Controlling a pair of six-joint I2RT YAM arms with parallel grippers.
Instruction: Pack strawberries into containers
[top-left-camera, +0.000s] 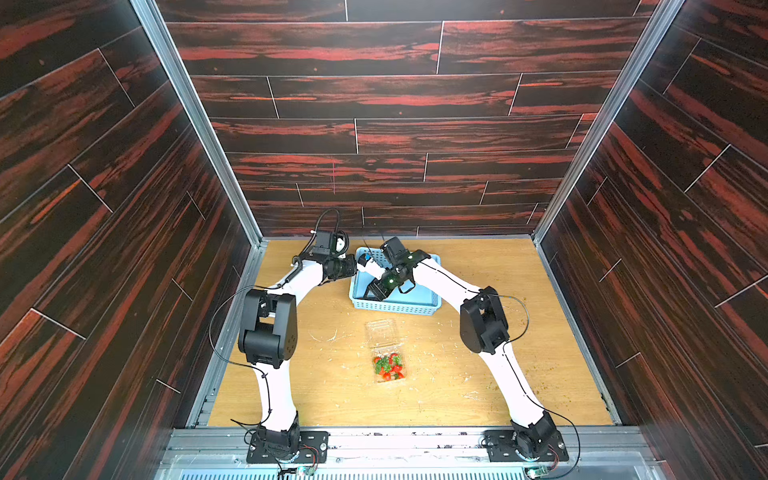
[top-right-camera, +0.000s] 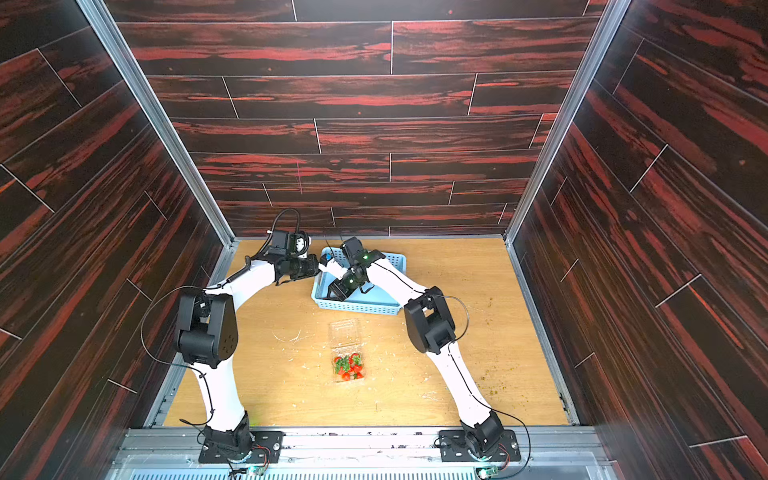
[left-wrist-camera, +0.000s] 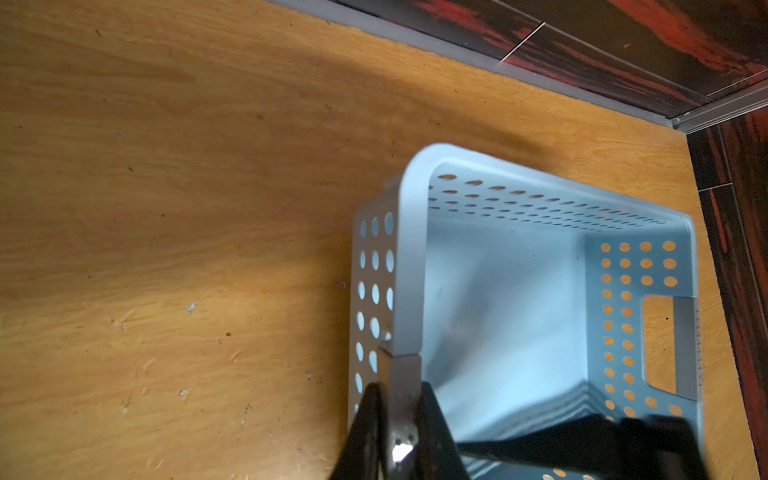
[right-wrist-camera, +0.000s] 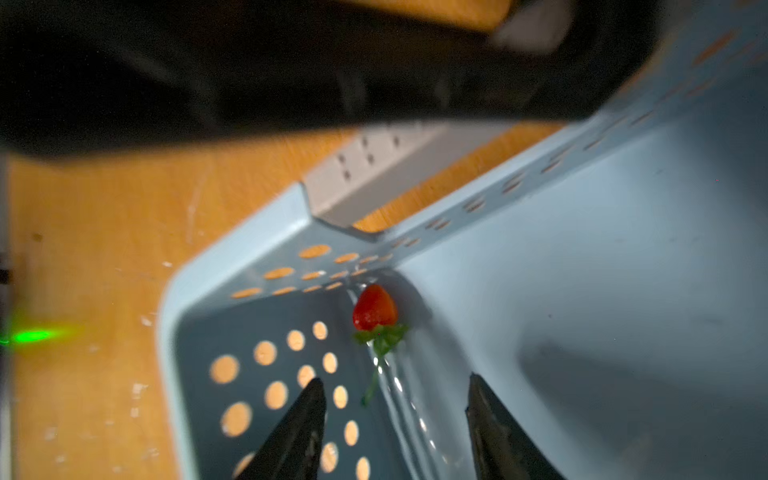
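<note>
One strawberry, red with green leaves and a stem, lies in the near-left corner of the blue basket. My right gripper stands open inside the basket, its fingertips short of the berry. On the basket's left side, my left gripper is shut on the grey handle. In front of the basket sits a clear container, its lid folded back and its tray holding several strawberries. From both top views the basket's berry is hidden behind the right arm and basket wall.
Around the container the wooden table is mostly bare, with small scraps scattered about. My two grippers are close together at the basket's left end. The left arm's dark body crosses the top of the right wrist view.
</note>
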